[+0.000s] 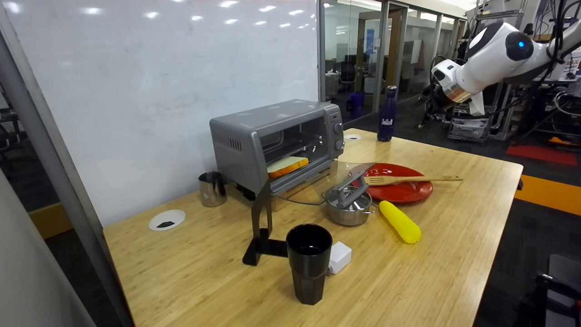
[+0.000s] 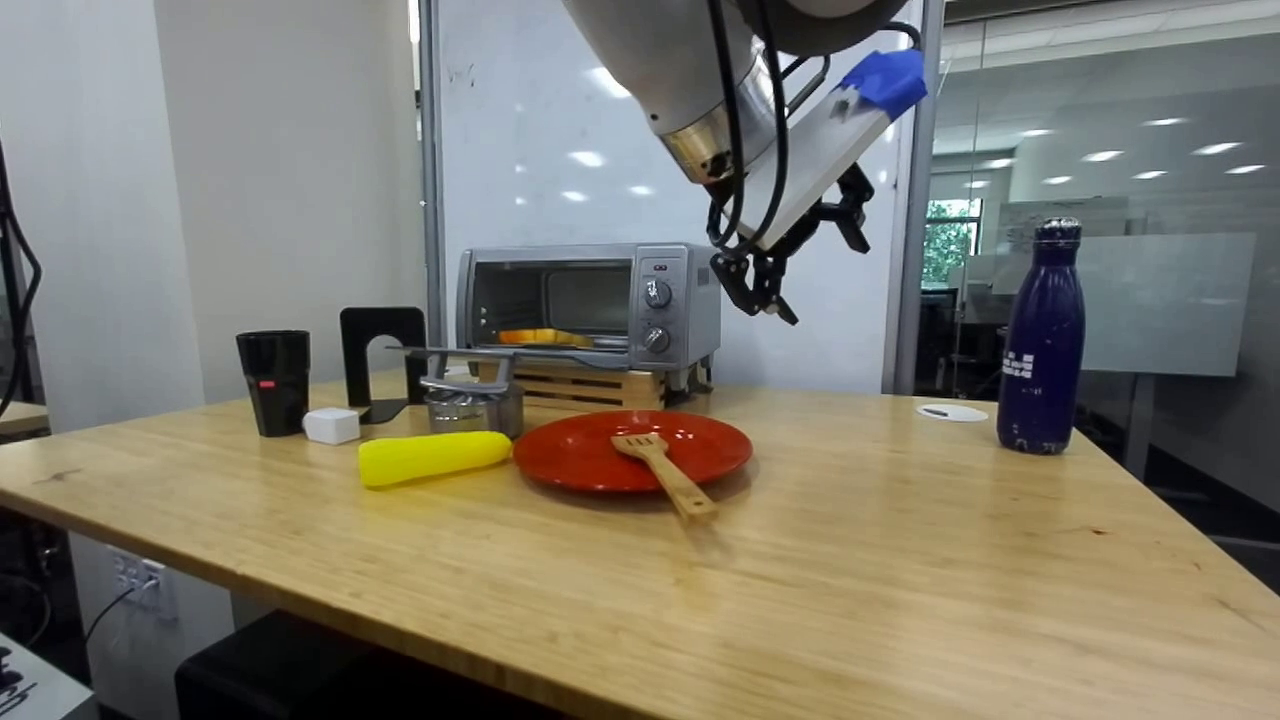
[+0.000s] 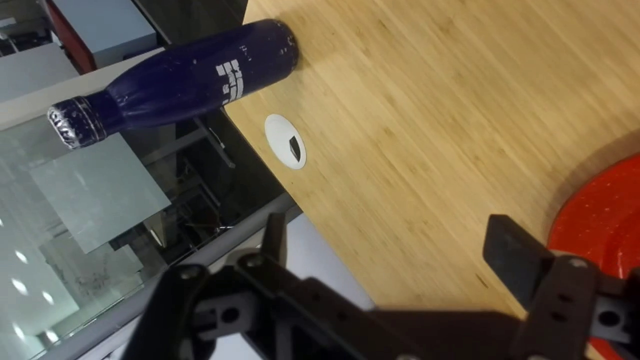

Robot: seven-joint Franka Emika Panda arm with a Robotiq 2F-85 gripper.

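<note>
My gripper (image 2: pixel 816 276) hangs in the air above the table, tilted, its fingers spread apart. In the wrist view the gripper has only bare tabletop below its gap and nothing between its fingers. A dark blue bottle (image 2: pixel 1040 342) stands upright near the table's back corner, apart from the gripper. Nearer the middle lies a red plate (image 2: pixel 576 450) with a wooden fork-like spatula (image 2: pixel 669 474) resting across its rim. The grey toaster oven (image 1: pixel 283 139) has its glass door down and a slice of bread (image 1: pixel 287 166) inside.
A metal pot (image 1: pixel 348 211), yellow object (image 1: pixel 400 221), white block (image 1: pixel 340 257), black cup (image 1: pixel 309 261), black stand (image 1: pixel 262 229) and metal pitcher (image 1: pixel 212 189) occupy the oven side. Around the bottle, the wooden tabletop (image 2: pixel 864 540) is largely clear.
</note>
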